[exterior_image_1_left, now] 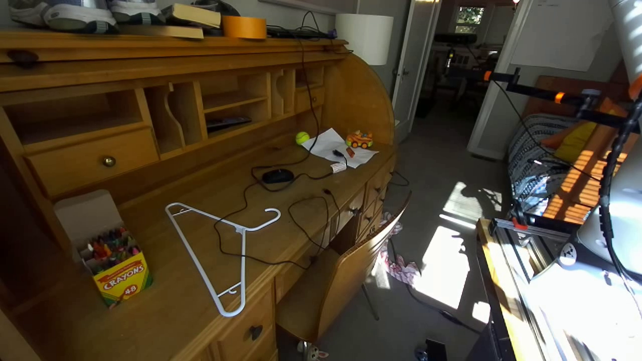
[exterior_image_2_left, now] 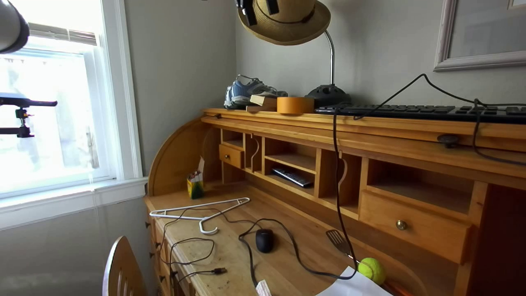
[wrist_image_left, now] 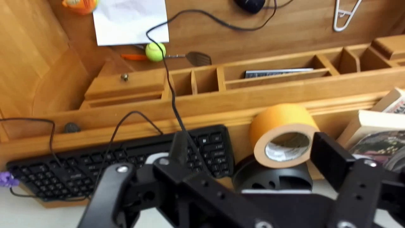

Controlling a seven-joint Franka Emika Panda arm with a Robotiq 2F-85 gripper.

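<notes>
My gripper stands open in the wrist view, its black fingers wide apart with nothing held between them. Beyond the gap, toward the right finger, an orange roll of tape point(wrist_image_left: 283, 131) lies flat on top of the desk. The black keyboard point(wrist_image_left: 125, 161) lies behind the left finger, partly covered by it. In exterior view 2 the fingertips hang at the top edge, in front of the straw hat point(exterior_image_2_left: 291, 24) and well above the tape roll point(exterior_image_2_left: 295, 105). Exterior view 1 shows part of the white arm but not the gripper.
A white hanger point(exterior_image_1_left: 244, 264), a crayon box point(exterior_image_1_left: 123, 280), a black mouse point(exterior_image_1_left: 278, 175), paper point(exterior_image_1_left: 328, 144), a tennis ball point(exterior_image_1_left: 302, 138) and a toy car point(exterior_image_1_left: 359, 139) lie on the desktop. Loose cables cross it. Shoes point(exterior_image_2_left: 246, 91) and books point(exterior_image_2_left: 262, 102) flank the tape.
</notes>
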